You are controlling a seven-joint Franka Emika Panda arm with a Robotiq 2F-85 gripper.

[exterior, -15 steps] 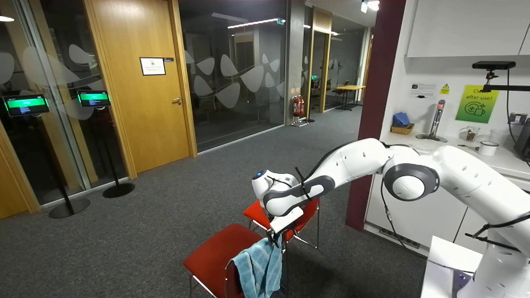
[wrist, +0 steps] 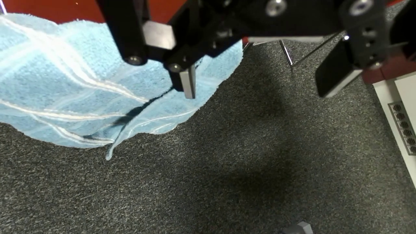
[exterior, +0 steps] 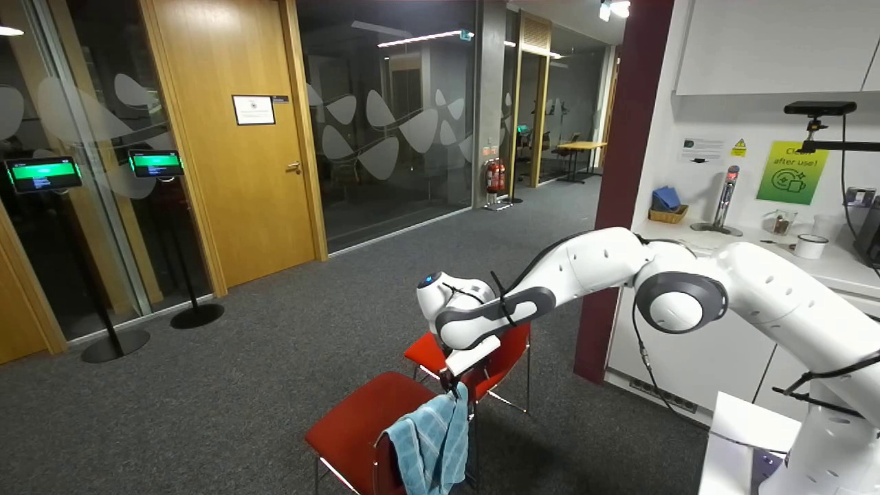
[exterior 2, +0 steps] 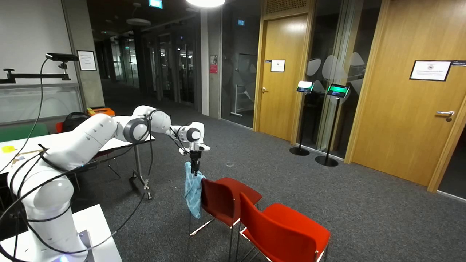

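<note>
A light blue towel with white stripes [exterior: 429, 441] hangs over the backrest of the nearer dark red chair [exterior: 367, 416]. Just at the towel's upper edge, my gripper [exterior 2: 194, 169] points down beside the chair back. In the wrist view the gripper is open, its two fingers wide apart. One finger [wrist: 189, 83] overlaps the towel [wrist: 78, 74] in that view, while the other finger [wrist: 336, 74] has carpet behind it. Carpet, part of the towel's edge and a chair leg show in the gap. Whether the first finger touches the cloth, I cannot tell.
A brighter red chair [exterior 2: 284, 231] stands close beside the draped one. White table [exterior 2: 146, 137] and kitchen cupboards [exterior: 693, 346] flank the arm on opposite sides. Tablet stands [exterior: 196, 313] are farther off by the glass wall. Carpet between there and the chairs is clear.
My gripper has risen very slightly at the towel's top edge. The towel and both chairs look the same as before.
</note>
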